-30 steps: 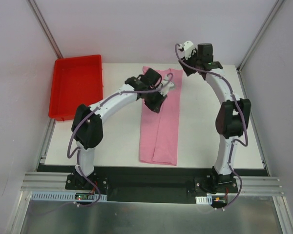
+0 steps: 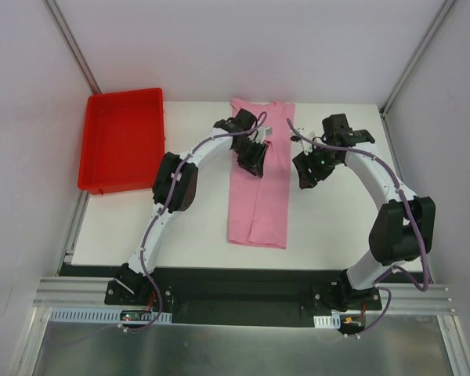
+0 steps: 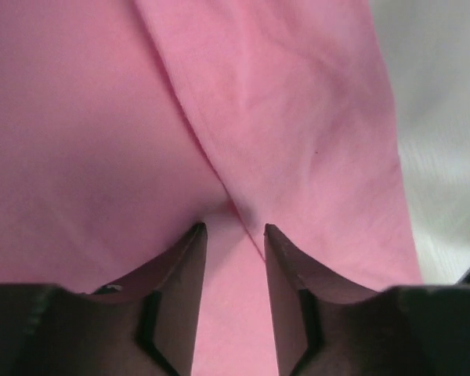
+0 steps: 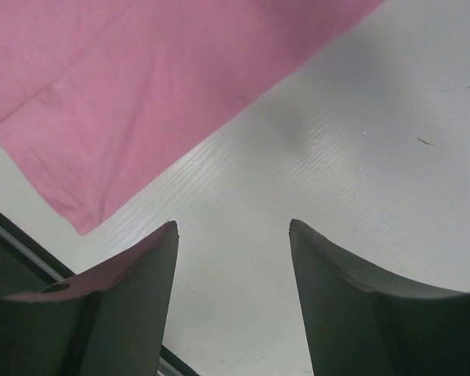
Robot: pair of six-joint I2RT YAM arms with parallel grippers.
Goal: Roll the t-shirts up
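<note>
A pink t-shirt (image 2: 271,200) lies folded lengthwise in a long strip on the white table, with a fold line running along its middle. My left gripper (image 2: 258,174) is down at the shirt's middle. In the left wrist view its fingertips (image 3: 194,243) stand apart with the pink cloth and its fold line visible between them; whether they press on the cloth is hard to tell. To the right of the shirt, my right gripper is open over bare table, nothing between its fingers.
An empty red bin (image 2: 125,141) stands at the back left, beside the left arm. Bare white table (image 2: 337,227) lies right of the shirt, and a dark strip (image 2: 235,291) runs along the front edge.
The whole shirt has shifted toward the back and slightly right, its near end now farther from the front edge. My right gripper came forward from the back.
</note>
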